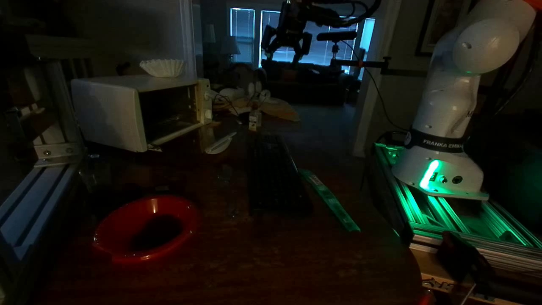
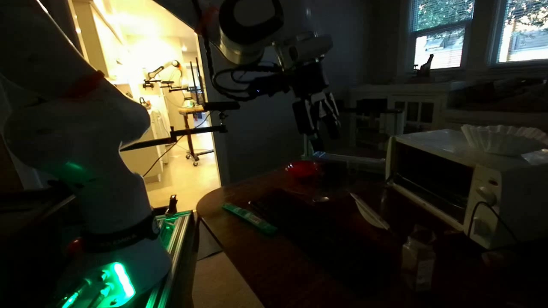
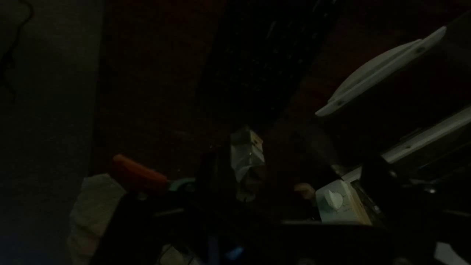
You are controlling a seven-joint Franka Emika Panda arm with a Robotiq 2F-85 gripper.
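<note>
High above the table hangs my gripper (image 1: 285, 52), its fingers apart and nothing between them. In exterior view 2 the gripper (image 2: 318, 123) is also well clear of the tabletop. A red bowl (image 1: 109, 231) with a dark inside sits at the table's near left. Mid-table lies a black keyboard (image 1: 277, 173), with a green packet (image 1: 330, 201) along its right side. A small pale-labelled bottle (image 1: 255, 119) stands past the keyboard's far end; the wrist view shows the bottle (image 3: 247, 154) below the gripper. That view is very dark and finger detail is hard to make out.
A white toaster oven (image 1: 109, 109) stands open at the left, a white paper filter (image 1: 162, 68) on top. A white plate-like piece (image 1: 219, 145) lies near its door. The wrist view shows an orange object (image 3: 139, 174) at lower left. Bare wood lies at the table's front.
</note>
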